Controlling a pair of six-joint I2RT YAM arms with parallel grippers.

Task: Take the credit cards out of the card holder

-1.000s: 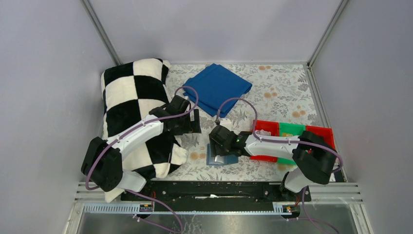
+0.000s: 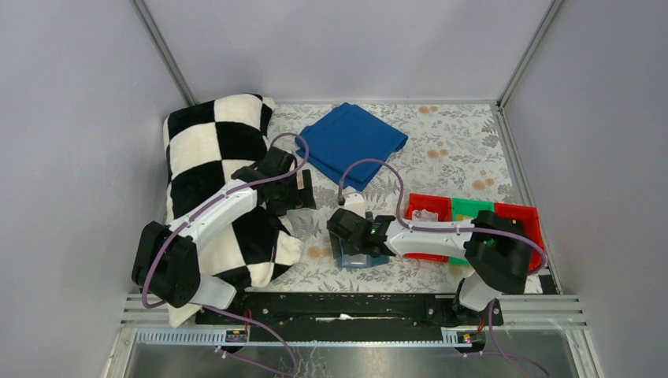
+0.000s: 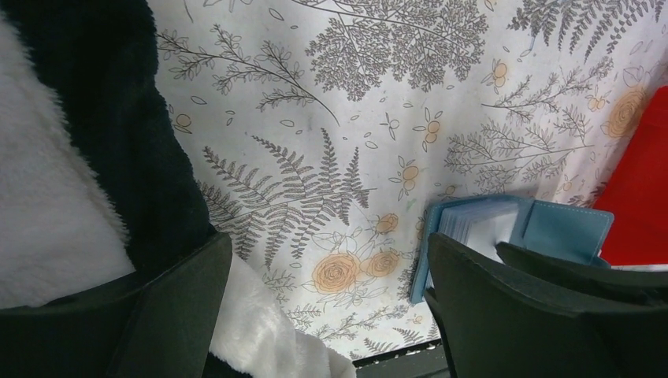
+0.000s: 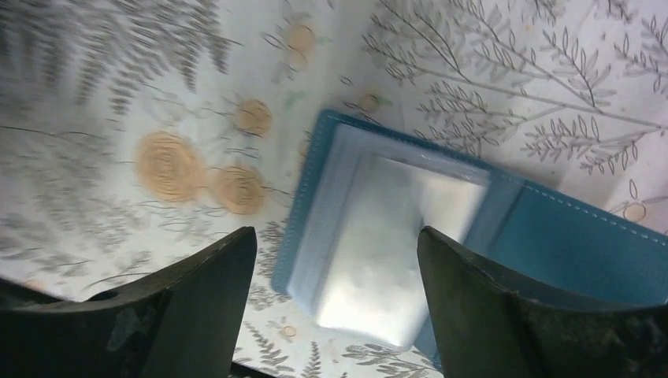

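A blue card holder [image 4: 551,236] with a pale stack of cards in clear sleeves [image 4: 386,244] lies on the patterned mat near the front centre. My right gripper hangs open right over its card side, nothing held between the fingers; in the top view the arm covers much of the holder. My left gripper is open above the edge of the checkered cushion, left of the holder, which shows at the lower right of the left wrist view [image 3: 563,232].
The black-and-white cushion [image 2: 205,150] fills the left side. A folded blue cloth [image 2: 350,138] lies at the back. Red and green bins [image 2: 469,206] stand at the right. The mat between cloth and bins is clear.
Over the last second my right gripper shifted a little left over the card holder. My left gripper has drawn slightly to the left.
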